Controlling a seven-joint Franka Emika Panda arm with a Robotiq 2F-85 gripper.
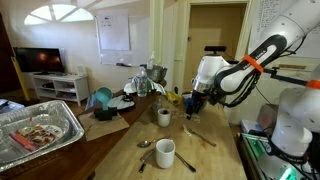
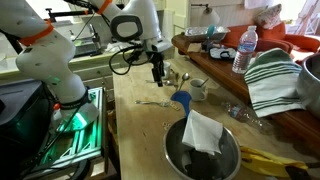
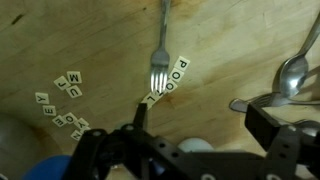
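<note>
My gripper hangs open above the wooden table, its two fingers well apart and nothing held. Ahead of it in the wrist view lies a metal fork, tines toward the gripper. Small letter tiles lie beside the fork's tines, and another group of tiles spreads to the left. On the right are metal spoons, crossing other cutlery. In exterior view 1 two white mugs stand on the table, the near mug and a far mug.
A big metal pot with a white cloth on it stands by the table in exterior view 2, near a blue object. A water bottle and striped towel are behind. A foil tray sits at left.
</note>
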